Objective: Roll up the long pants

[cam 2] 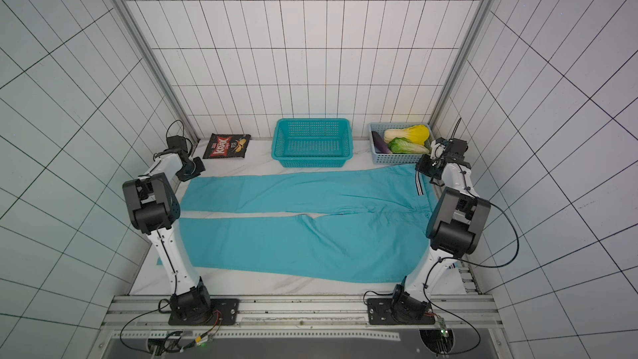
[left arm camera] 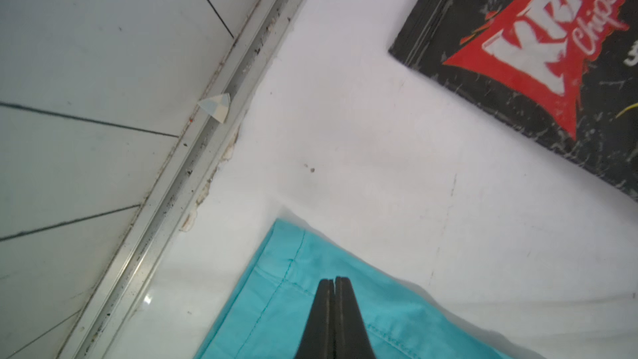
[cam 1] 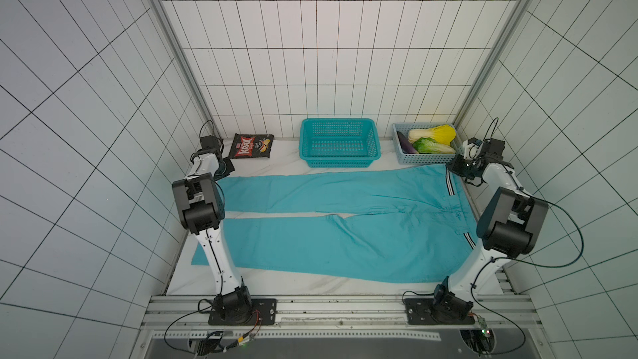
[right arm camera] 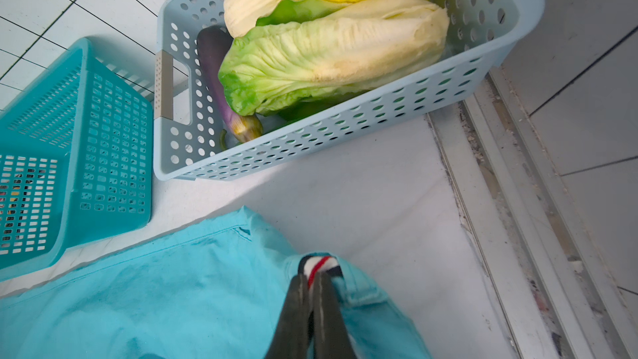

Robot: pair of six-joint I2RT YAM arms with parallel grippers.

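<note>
The turquoise long pants point(cam 1: 299, 192) lie spread flat, legs toward the left and waistband at the right, with a narrow gap between the legs. In the right wrist view, my right gripper is shut on the waistband's upper corner. The striped tape point(right arm camera: 322, 264) shows at its fingertips and the fabric is lifted there. At the upper leg's hem corner point(left arm camera: 287, 242), my left gripper stands shut over the cloth. The fabric around its tips looks flat, and nothing shows between its fingers. The left arm hides some of the hems in the top left view.
A black chip bag point(cam 1: 251, 146) lies behind the left hem. An empty teal basket point(cam 1: 339, 163) stands at back centre, and a grey-blue basket point(cam 1: 425, 158) of vegetables sits close to the right gripper. Tiled walls border both sides.
</note>
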